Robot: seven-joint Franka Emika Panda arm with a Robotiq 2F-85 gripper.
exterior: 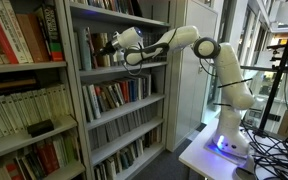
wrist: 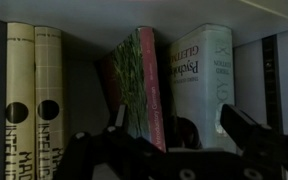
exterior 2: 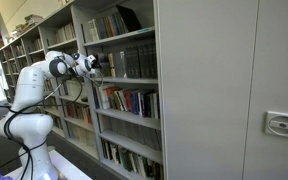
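In the wrist view my gripper stands open, its dark fingers spread low in front of a shelf of books. Between and beyond them is a leaning book with a green grassy cover and red spine (wrist: 149, 90). Right of it a pale book marked Psychology, Gleitman (wrist: 204, 85) stands upright. No book is visibly held; the lower parts of both are hidden by the gripper. From outside, the gripper (exterior: 112, 46) is at the upper shelf's books, and in the second exterior view the gripper (exterior 2: 92, 68) is close to that shelf too.
Two cream volumes (wrist: 48, 100) stand upright at left, with a dark gap before the leaning book. A shelf board (wrist: 174, 12) runs just above the books. A dark upright strip (wrist: 272, 85) is on the right. Lower shelves (exterior: 124, 140) hold more books.
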